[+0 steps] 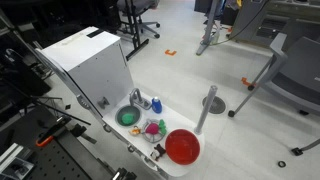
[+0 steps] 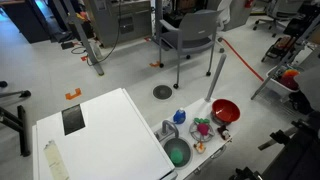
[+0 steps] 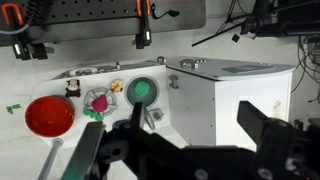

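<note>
My gripper is open in the wrist view, its two dark fingers spread wide with nothing held between them. Below it lies a small white toy kitchen counter. A red bowl rests at one end of the counter. Beside it, a plate carries a dark pink piece and other small toy items. The round sink holds a green item, with a grey faucet at its edge. Close to the faucet stands a blue bottle.
A tall white cabinet adjoins the sink end of the counter. An upright grey post rises near the red bowl. A small dark-and-red item lies between bowl and plate. A grey chair stands on the otherwise open floor.
</note>
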